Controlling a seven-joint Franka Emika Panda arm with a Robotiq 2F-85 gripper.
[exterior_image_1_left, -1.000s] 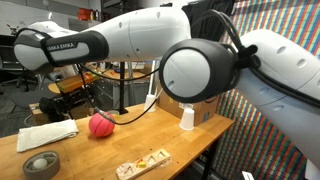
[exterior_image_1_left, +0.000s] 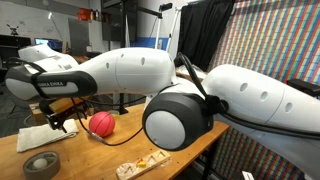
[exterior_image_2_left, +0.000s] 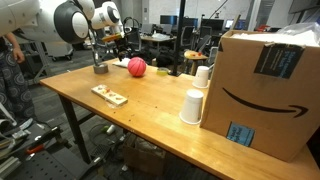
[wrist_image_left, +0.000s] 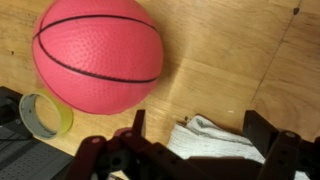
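Observation:
My gripper is open in the wrist view, its two dark fingers wide apart and nothing held between them. Below it lies a folded white cloth (wrist_image_left: 207, 141), partly covered by the gripper body. A red ball with black seams (wrist_image_left: 98, 55) rests on the wooden table to the upper left, apart from the fingers. In exterior view 1 the cloth (exterior_image_1_left: 42, 138) lies flat near the far left, with the gripper above it and the red ball (exterior_image_1_left: 101, 123) to its right.
A grey tape roll (exterior_image_1_left: 38, 165) sits at the table's near left. A wooden board with small pieces (exterior_image_2_left: 109, 95) lies nearer the front. White cups (exterior_image_2_left: 191, 106) and a large cardboard box (exterior_image_2_left: 258, 95) occupy the other end. The table's middle is clear.
The arm has come down toward the table, bringing the gripper lower over the cloth. Its links now hide the box and white cup in exterior view 1. Ball, cloth and tape have stayed put.

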